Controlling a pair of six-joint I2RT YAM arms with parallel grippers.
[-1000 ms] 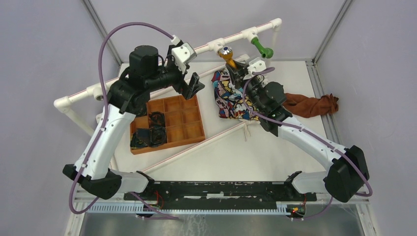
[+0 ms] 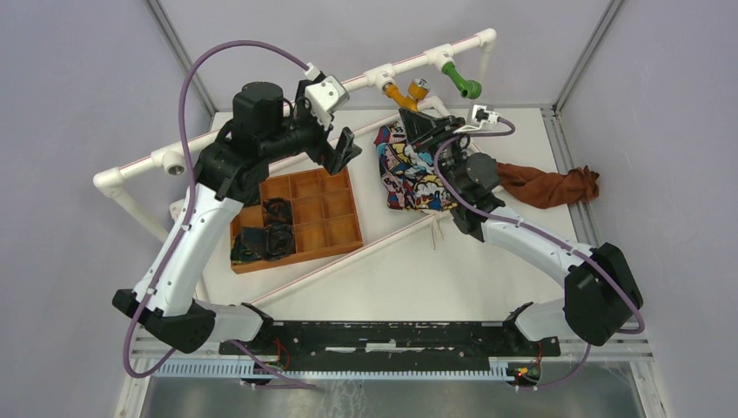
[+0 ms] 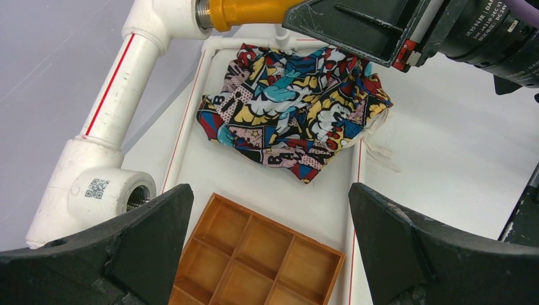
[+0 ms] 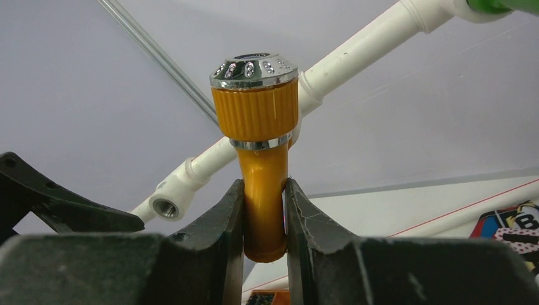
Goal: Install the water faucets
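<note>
An orange faucet with a chrome-ringed knob is at the middle pipe tee (image 2: pixel 380 76), its threaded end partly visible at the tee in the left wrist view. My right gripper is shut on the faucet's body. A green faucet (image 2: pixel 461 83) sits in the tee to the right. My left gripper (image 2: pixel 339 152) stands open above the wooden tray, left of the orange faucet; in the left wrist view an empty threaded tee (image 3: pixel 111 194) lies just beyond its fingers (image 3: pixel 108 260).
The white pipe rail (image 2: pixel 409 63) spans the back. Below are a compartment tray (image 3: pixel 254 248) with dark items, a patterned cloth (image 3: pixel 286 108) and a brown cloth (image 2: pixel 548 185). The bare floor at front right is clear.
My right gripper has shifted slightly, and the orange faucet's knob has moved right, uncovering its body at the tee. The left arm has stayed essentially still.
</note>
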